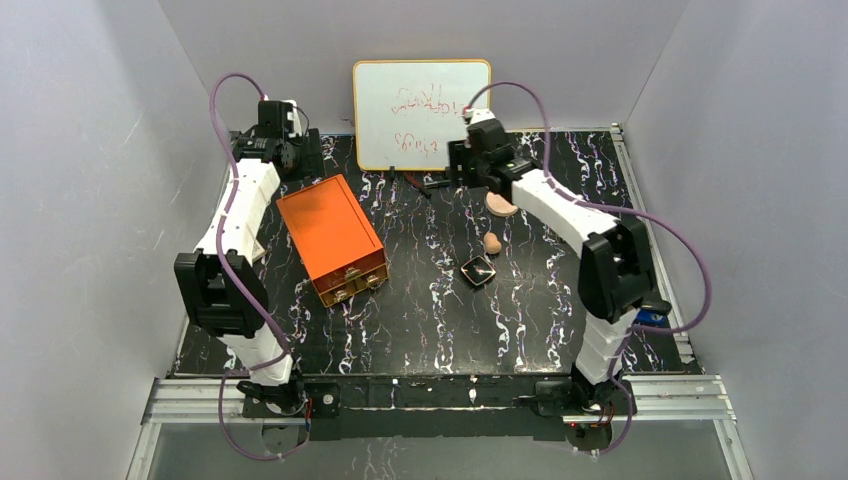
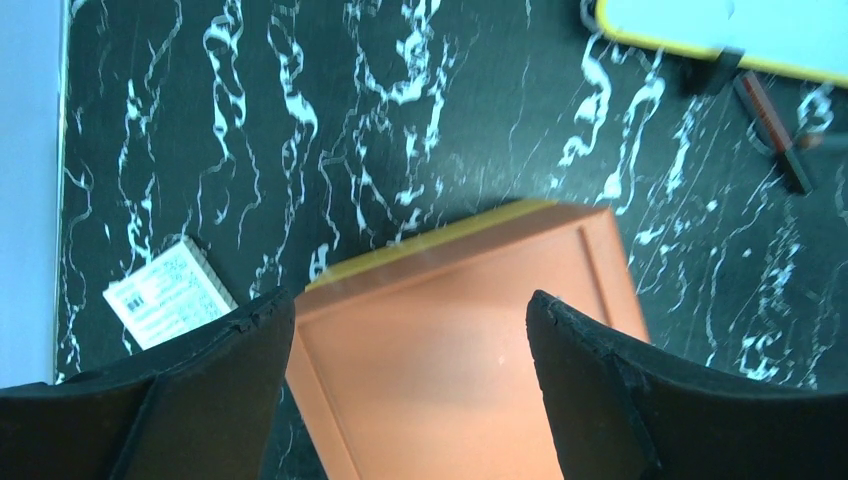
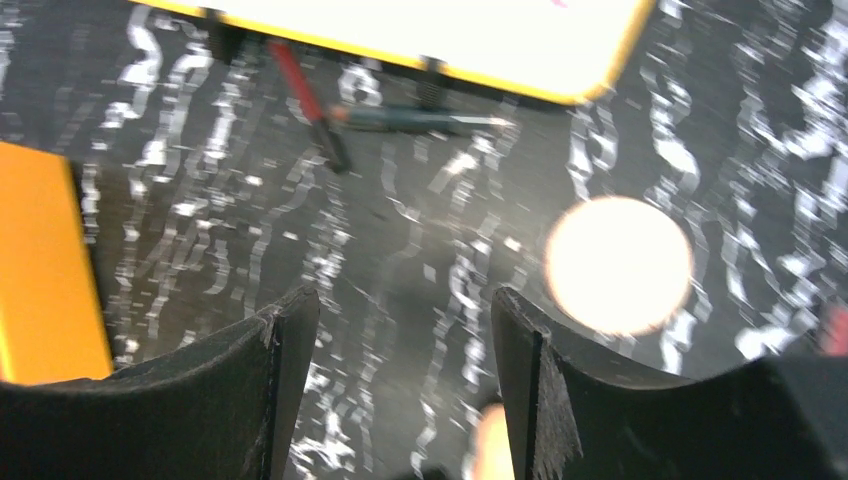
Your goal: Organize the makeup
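Note:
An orange drawer box sits at left-centre, drawers facing the front. My left gripper is open above its rear end, nothing between its fingers. My right gripper is open over the back right, empty. Below it lie a round pale disc, a red-and-black stick and a dark pen-like item by the whiteboard. A beige puff and a square black compact lie at centre right. A white packet lies left of the box.
A whiteboard stands at the back on clips. The marble table is clear at front centre. A blue item at front right is partly hidden by the right arm. Walls bound the sides.

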